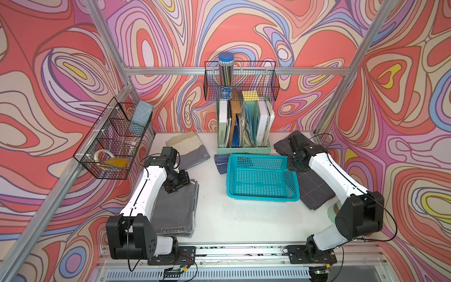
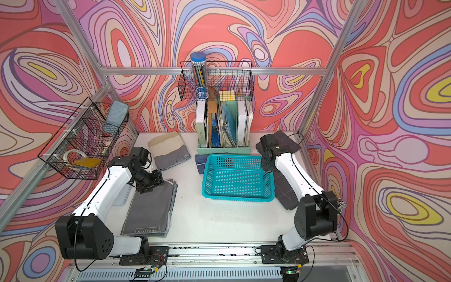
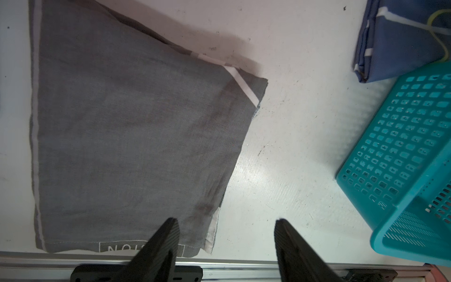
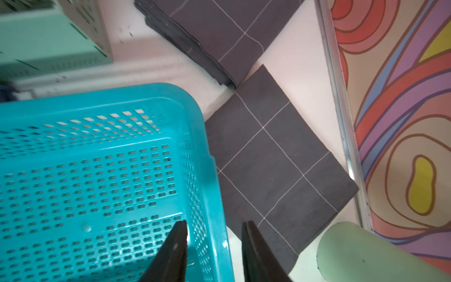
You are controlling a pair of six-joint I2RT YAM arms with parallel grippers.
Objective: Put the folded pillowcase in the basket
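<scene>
The turquoise basket [image 1: 260, 178] is empty on the table, right of centre, its right rim [image 4: 211, 197] under my right gripper. That gripper's fingers stand part open at the rim, and I cannot see anything held. My left gripper hangs open over a folded grey pillowcase [image 3: 131, 131] with a printed band at the near left, nothing between its fingers. Behind the basket lies a folded navy cloth [image 3: 404, 37], partly hidden.
Dark checked cloths [image 4: 277, 178] lie at the right, a beige and grey cloth [image 2: 166, 148] at the back left, file boxes [image 1: 242, 136] at the back. Bare table is clear in front of the basket. Wire racks hang above.
</scene>
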